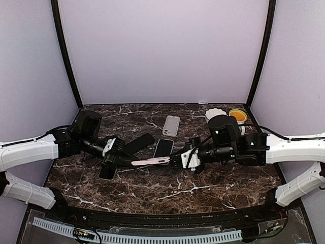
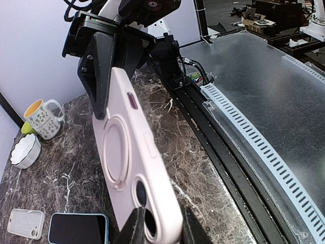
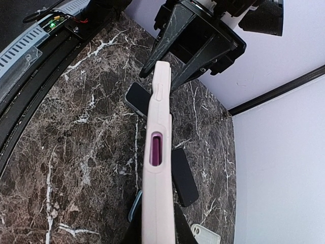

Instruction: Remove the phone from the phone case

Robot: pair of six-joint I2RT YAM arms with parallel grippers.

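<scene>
A pale pink phone case point(image 1: 151, 161) is held edge-up between my two arms, above the table. Through a slot in its side a purple phone edge point(image 3: 156, 150) shows, so the phone sits inside. My right gripper point(image 1: 173, 161) is shut on one end of the case, its fingers point(image 2: 102, 66) pressed on both faces. At the camera end my left gripper stands part open, with a finger point(image 3: 190, 68) on either side of the case's corner. Whether those fingers touch it is unclear.
Below lie a dark phone point(image 1: 163, 147), a black phone or case point(image 1: 139, 143) and a clear case point(image 1: 171, 126). A white bowl point(image 2: 25, 151) and a mug point(image 2: 44, 119) stand at the back right. The front of the table is bare.
</scene>
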